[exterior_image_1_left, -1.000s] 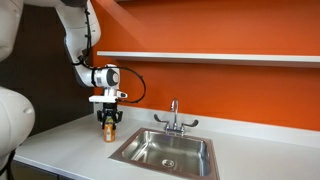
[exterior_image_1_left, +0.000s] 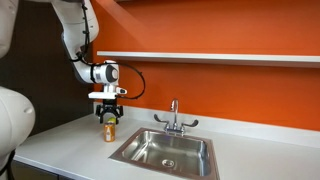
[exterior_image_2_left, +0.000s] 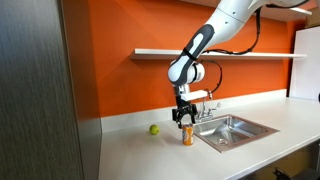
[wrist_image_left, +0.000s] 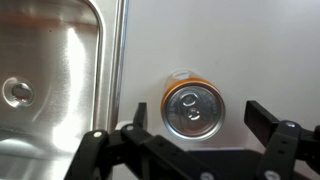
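An orange can (exterior_image_1_left: 109, 133) stands upright on the counter, left of the sink. My gripper (exterior_image_1_left: 109, 112) is above it, pointing down, with its fingers open. In the wrist view the can's silver top (wrist_image_left: 193, 110) shows between the two spread fingers, with a gap on either side. From the second exterior view, the gripper (exterior_image_2_left: 185, 120) is just over the can (exterior_image_2_left: 187, 136); whether the fingertips reach below its rim is hard to tell.
A steel sink (exterior_image_1_left: 126, 153) with a faucet (exterior_image_1_left: 174, 117) lies to the right of the can. A small green round object (exterior_image_2_left: 154, 129) sits on the counter near the back wall. A white shelf (exterior_image_1_left: 220, 58) runs along the orange wall. The counter's front left is clear.
My gripper is slightly higher over the can than it was about a second ago. The can stands in the same place.
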